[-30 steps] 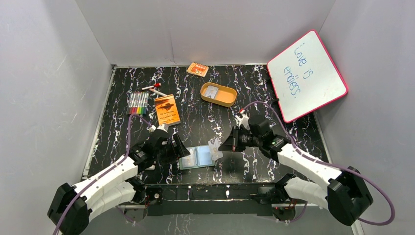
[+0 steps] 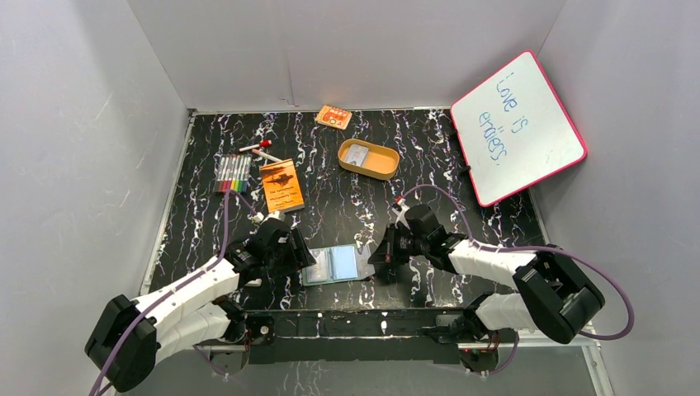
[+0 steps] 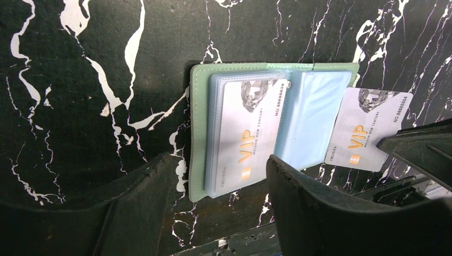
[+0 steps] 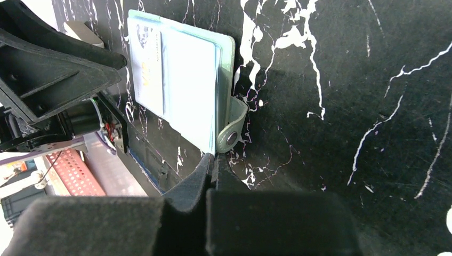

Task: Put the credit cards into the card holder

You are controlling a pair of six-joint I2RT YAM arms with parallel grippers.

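Observation:
The card holder lies open on the table, VIP cards in its left sleeves and an empty-looking blue sleeve on its right. Just right of it, my right gripper is shut on a credit card, held at the holder's right edge; in the right wrist view that card is hard to make out. My left gripper stands open over the holder's left side, nothing between its fingers.
An orange tray with cards sits behind. An orange book, markers and a small orange box are at the back; a whiteboard stands at right. The table between is fairly clear.
My right gripper and its card have moved slightly down in the top view, toward the table's front, with the arm turning. My left gripper has barely moved.

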